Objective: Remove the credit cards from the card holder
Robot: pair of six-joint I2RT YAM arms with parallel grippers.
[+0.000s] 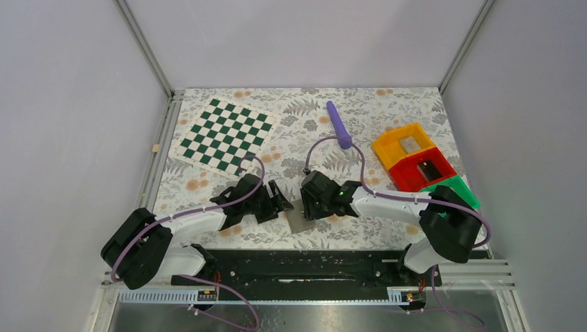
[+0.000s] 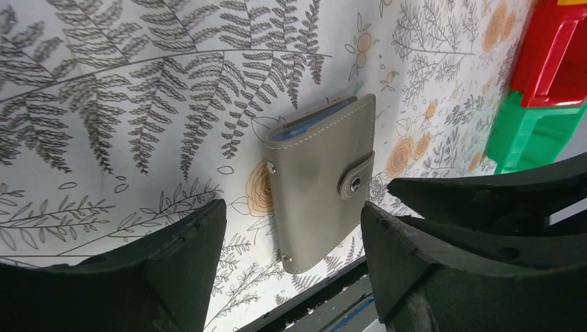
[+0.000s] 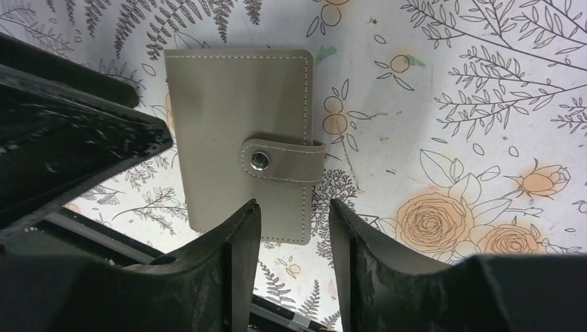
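A grey-taupe card holder [image 1: 298,220] with a snapped strap lies on the cloth between my grippers, closed, as the right wrist view [image 3: 239,104] shows. In the left wrist view the holder [image 2: 311,200] shows blue inside its top edge. My left gripper [image 1: 275,202] is just left of it, its fingers [image 2: 166,270] apart with nothing between them. My right gripper [image 1: 309,206] hangs over the holder's right side, open; its fingertips [image 3: 246,214] show at the lower part of its wrist view. No loose cards are visible.
A checkerboard [image 1: 225,135] lies back left, a purple cylinder [image 1: 338,124] at the back middle. Yellow [image 1: 394,142], red [image 1: 408,176] and green [image 1: 467,194] bins stand on the right. The cloth behind the holder is clear.
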